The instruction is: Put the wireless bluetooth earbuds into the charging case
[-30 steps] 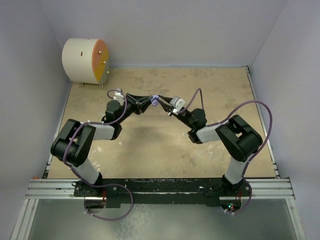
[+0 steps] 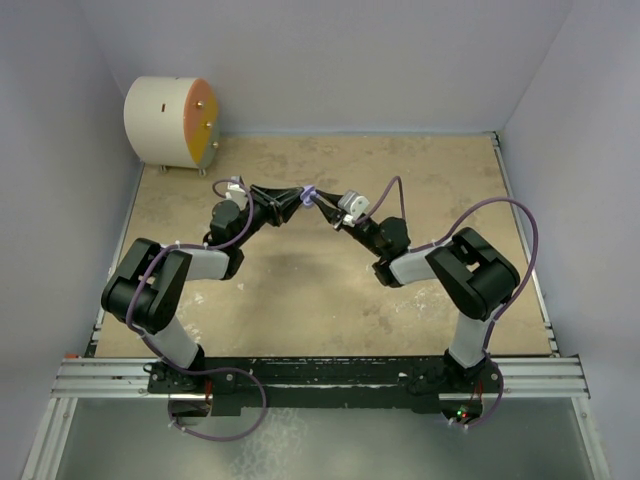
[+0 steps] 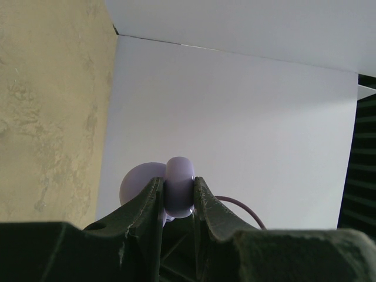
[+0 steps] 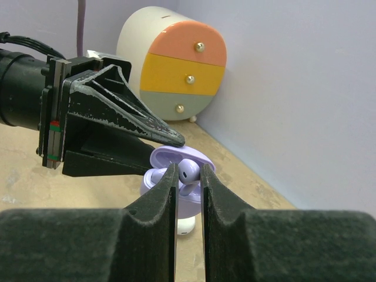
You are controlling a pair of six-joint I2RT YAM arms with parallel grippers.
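Observation:
Both grippers meet at the upper middle of the top view. My left gripper is shut on the lavender charging case, whose lid stands raised. In the left wrist view a lavender rounded piece sits between its fingertips, with more of the case behind. My right gripper is shut on a lavender earbud, held at the open case in front of its lid. Whether the earbud is seated cannot be told. A small white object shows below the case in the right wrist view.
A white drum-shaped cabinet with coloured fronts and knobs stands at the back left. The tan work surface is otherwise clear, bordered by grey walls.
The right arm has shifted very slightly left over the last second, at the case. The left arm has moved slightly up.

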